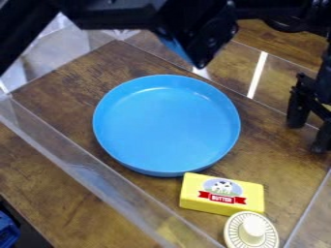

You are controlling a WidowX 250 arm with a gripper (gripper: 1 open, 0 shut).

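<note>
The black gripper (308, 124) hangs at the right edge of the camera view, cut off by the frame, with its two dark fingers apart and low over the wooden surface. Nothing clearly shows between them. It is to the right of a blue round plate (165, 124). A yellow butter box (222, 193) lies below the plate, and a cream ribbed round object (251, 231) sits beside it at the bottom edge.
Clear plastic walls (72, 150) border the wooden surface (72, 87). A blue object (7, 231) shows at the bottom left corner. The dark arm crosses the top. Bare wood lies left and right of the plate.
</note>
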